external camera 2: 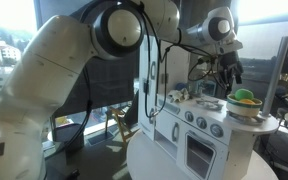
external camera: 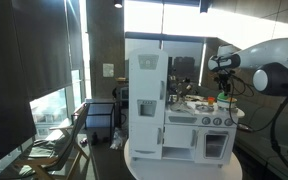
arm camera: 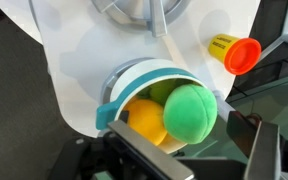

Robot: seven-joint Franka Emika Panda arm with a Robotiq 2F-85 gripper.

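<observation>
My gripper is open, its two dark fingers wide apart at the bottom of the wrist view, with nothing visibly held. Just ahead of the fingers is a white pot with a teal rim [arm camera: 149,75]. Inside it lie a green ball [arm camera: 190,113], an orange ball [arm camera: 146,118] and a second, darker green item [arm camera: 164,90] partly hidden. In exterior view 2 the gripper [external camera 2: 230,84] hangs pointing down above and beside the pot [external camera 2: 246,107] on the right end of the toy kitchen's counter. Whether a finger touches anything cannot be told.
A yellow tub with an orange lid [arm camera: 234,53] stands beside the pot. The white toy kitchen [external camera: 197,142] carries small items on its counter, and its tall fridge part [external camera: 146,95] rises at the left. Cables [external camera: 274,130] hang at the right.
</observation>
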